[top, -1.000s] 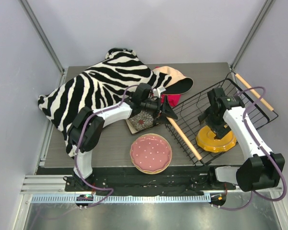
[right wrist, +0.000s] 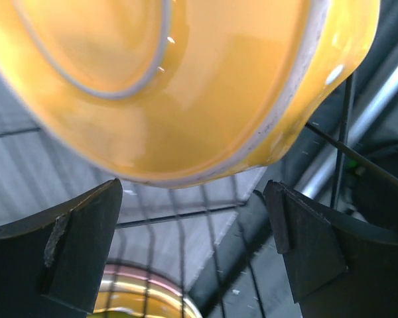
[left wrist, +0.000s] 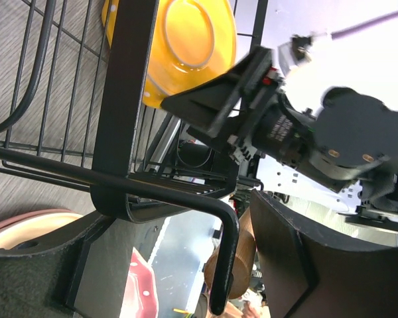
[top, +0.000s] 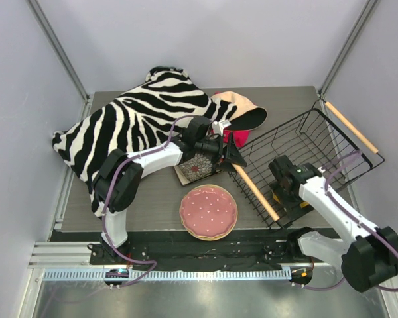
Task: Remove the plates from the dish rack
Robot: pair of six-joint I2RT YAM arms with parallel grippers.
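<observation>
A yellow plate (left wrist: 186,40) lies in the black wire dish rack (top: 272,152), mostly hidden under the right arm in the top view. My right gripper is open just at the plate's rim, nothing gripped. My left gripper is at the rack's left rail, its fingers apart around a black wire bar; whether it touches the bar I cannot tell. A pink plate (top: 208,212) with a yellow rim lies on the table below the rack's left side.
A zebra-striped cloth (top: 106,132) covers the upper left of the table. A patterned square item (top: 196,165) sits beside the rack. Bare table shows at the lower left.
My right arm has moved down toward the front of the rack, over the yellow plate, covering more of it. The left arm is nearly still in the top view.
</observation>
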